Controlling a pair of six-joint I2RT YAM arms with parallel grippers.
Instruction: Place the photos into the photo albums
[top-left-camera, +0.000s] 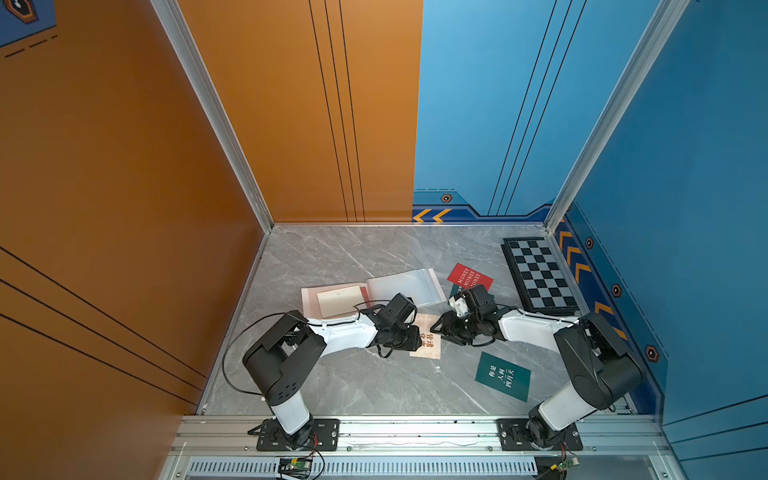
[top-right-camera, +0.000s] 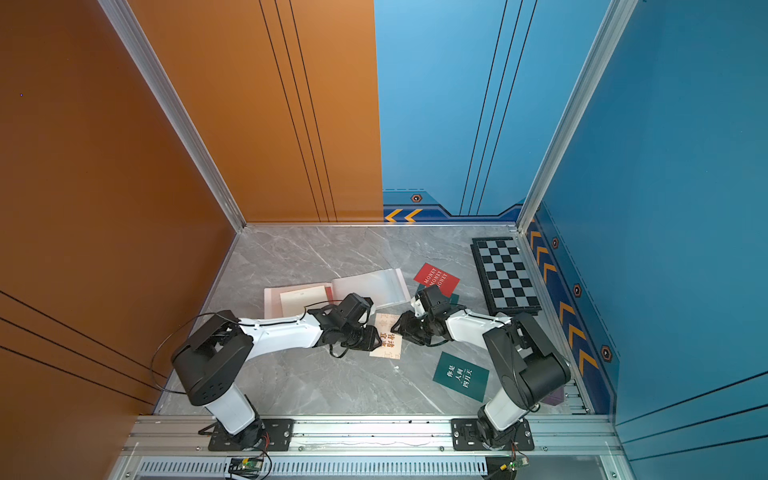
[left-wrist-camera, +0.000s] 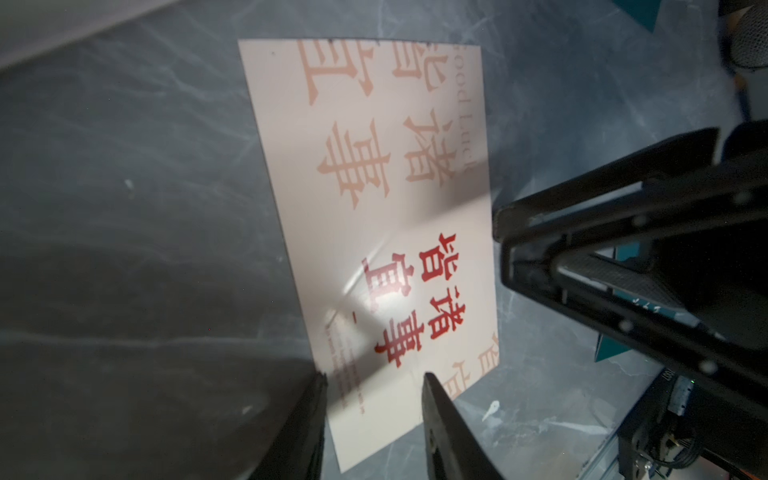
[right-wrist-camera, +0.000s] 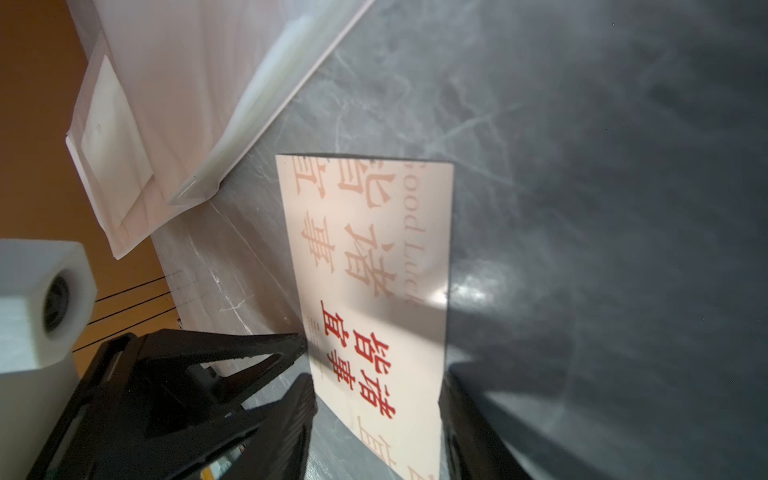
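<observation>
A cream photo (left-wrist-camera: 376, 208) with red characters lies flat on the grey table between both grippers. My left gripper is open at the photo's near end, fingertips low over it. My right gripper stands open over the same photo from the other side, fingertips at its two long sides. The open album (top-left-camera: 404, 288) lies behind, with clear sleeves and a pale insert on its left page. A teal photo (top-left-camera: 502, 376) lies at the front right; a red photo (top-right-camera: 437, 274) overlaps another teal one at the back, partly hidden by my right arm.
A checkered board (top-left-camera: 538, 272) lies along the right wall. The table's back left and front middle are clear. The two grippers are close together, with little room between them.
</observation>
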